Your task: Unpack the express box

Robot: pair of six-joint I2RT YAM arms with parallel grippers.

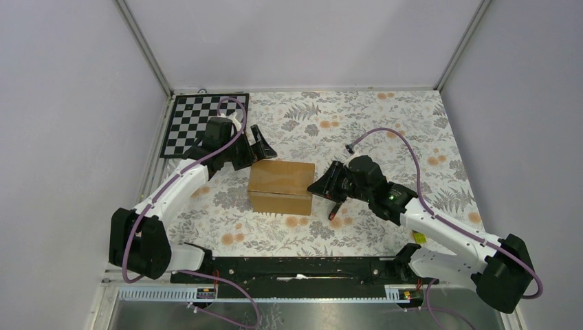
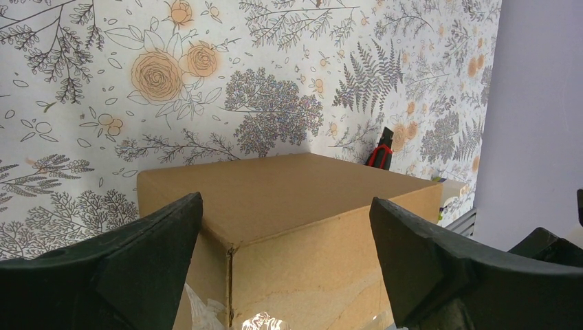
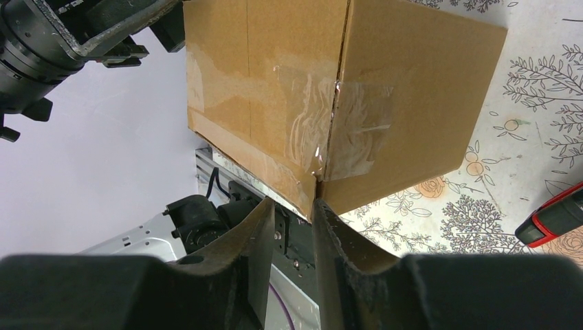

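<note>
A closed cardboard box lies on the flowered cloth in the top view, between both arms. Clear tape runs over its edge in the right wrist view. My left gripper is open at the box's far left corner, its wide-apart fingers framing that corner in the left wrist view. At the near right corner, beside the taped seam, stands my right gripper. A narrow gap shows between its fingertips, so it is partly open. Whether a fingertip touches the tape or cardboard is not clear.
A black-and-red tool lies just right of the box, under the right gripper. At the back left is a checkered board. Something yellow sits beneath the right arm. Cloth at the back and right is otherwise clear.
</note>
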